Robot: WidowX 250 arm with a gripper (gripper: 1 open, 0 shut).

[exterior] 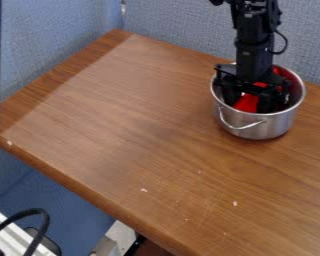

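Observation:
A silver metal pot [256,123] with a wire handle stands at the right of the wooden table. My black gripper [250,90] reaches down into it from above, among red objects [268,102] inside. The fingertips are mostly hidden by the pot and the gripper body, so what they grip is unclear.
The wooden table [123,130] is clear to the left and front of the pot. Blue-grey padded walls stand at the back and left, with cables at the lower left beyond the table edge.

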